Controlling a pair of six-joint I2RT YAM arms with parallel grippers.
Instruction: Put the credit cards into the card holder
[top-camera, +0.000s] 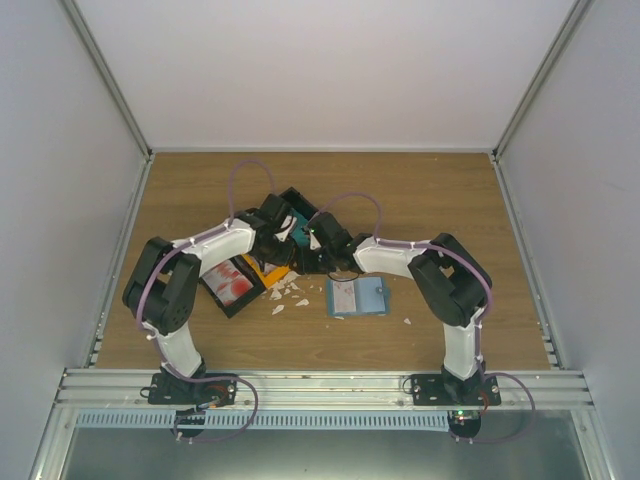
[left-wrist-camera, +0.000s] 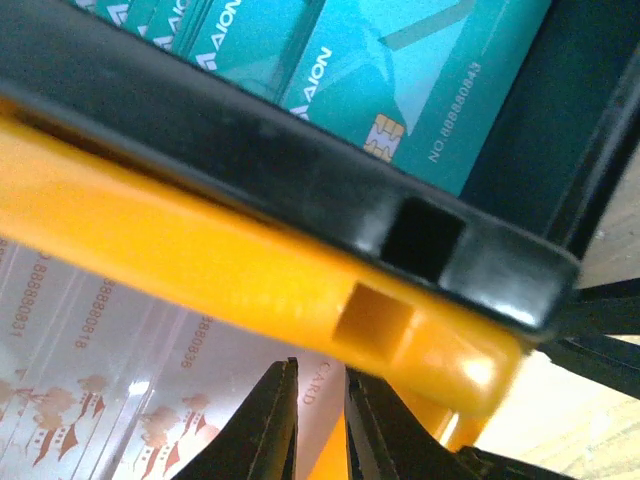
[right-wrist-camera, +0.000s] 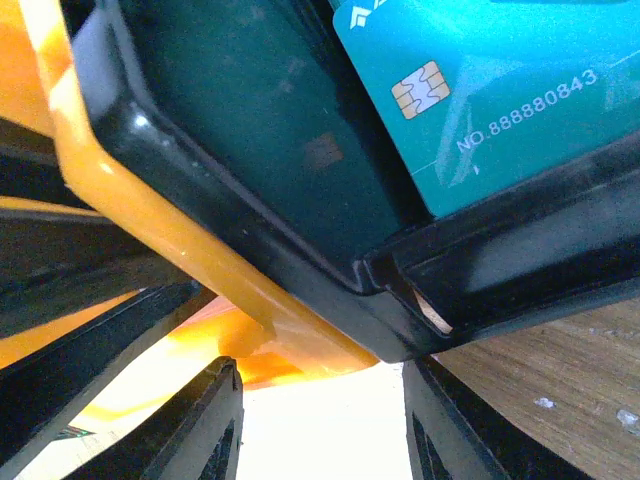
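Teal cards lie in a black tray; pale cards sit in an orange tray beside it. My left gripper reaches over the orange tray; its fingertips are close together at the pale cards, and what is between them is unclear. My right gripper is part open at the corner where the two trays meet, with nothing visible gripped between its fingers. In the top view both grippers are close together at the trays.
A tray with red-and-white cards lies at the lower left. A light blue holder lies below the right arm. White scraps are scattered on the table. The table's back and right side are clear.
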